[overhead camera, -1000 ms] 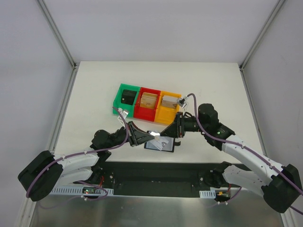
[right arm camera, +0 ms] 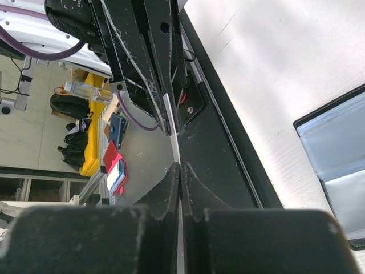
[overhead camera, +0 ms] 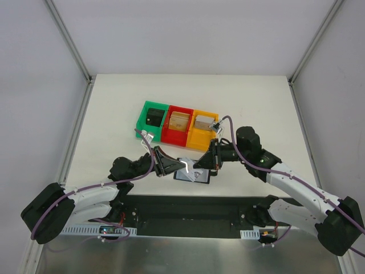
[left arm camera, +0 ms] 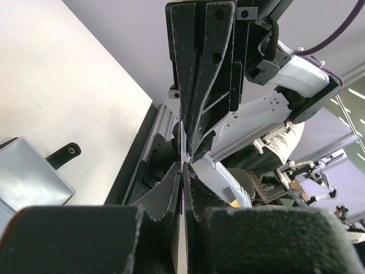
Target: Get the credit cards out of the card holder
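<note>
The open card holder, black-edged with clear sleeves, lies flat on the table below both grippers. It shows at the left of the left wrist view as grey-white sleeves and at the right edge of the right wrist view. Above it a white card spans the short gap between my left gripper and right gripper. Seen edge-on, the card is a thin pale strip running from one gripper's fingertips to the other's. Both grippers are shut on it.
Behind the grippers stand a green bin with a dark item, a red bin with a brown item and a yellow bin with a grey one. Table to both sides is free; its front edge is close.
The right gripper has come slightly down and left. The card between the grippers has turned, from a broader white patch to a narrower, curved one. The left arm looks still.
</note>
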